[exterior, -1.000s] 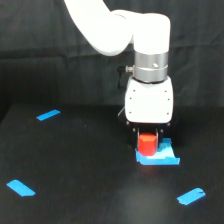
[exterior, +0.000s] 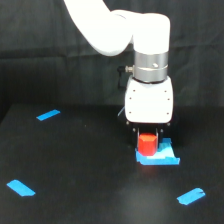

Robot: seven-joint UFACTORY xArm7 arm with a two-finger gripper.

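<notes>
A small red block point(exterior: 147, 146) sits at the right of the dark table, on or just above a light blue patch point(exterior: 170, 157). Directly over it is my gripper point(exterior: 148, 138), pointing down from the white arm. Dark finger parts show around the block's upper part, which they partly hide. Whether the fingers press on the block or merely stand around it, I cannot tell.
Blue tape marks lie on the table at the back left point(exterior: 49, 115), front left point(exterior: 20, 188) and front right point(exterior: 190, 196). Most of the dark table point(exterior: 85, 160) is bare. A dark curtain point(exterior: 50, 60) hangs behind.
</notes>
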